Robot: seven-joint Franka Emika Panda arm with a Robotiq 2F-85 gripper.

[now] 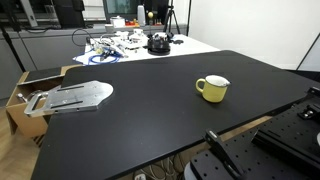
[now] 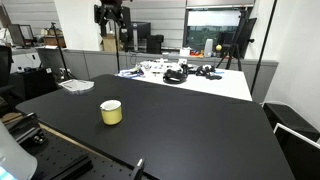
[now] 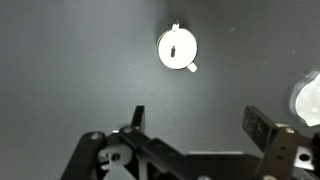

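Note:
A yellow mug (image 1: pixel 212 90) with a pale inside stands upright on the dark table, its handle facing left in the first exterior view. The second exterior view shows the same mug (image 2: pixel 111 113) on the left part of the table, well in from the edges. High above the table hangs my gripper (image 2: pixel 112 24), well clear of the mug. In the wrist view my gripper is open, its dark fingers wide apart with only bare surface between them. A round white-rimmed object (image 3: pixel 177 48) with a dark strip inside lies ahead of the fingers; whether it is the mug, I cannot tell.
A flat silvery-white plate-like object (image 1: pixel 70 97) lies on the table's left part. Part of a pale object (image 3: pixel 308 100) shows at the wrist view's right edge. Cables and gear (image 1: pixel 125 42) clutter a white surface behind. Much of the dark table (image 2: pixel 200 120) is bare.

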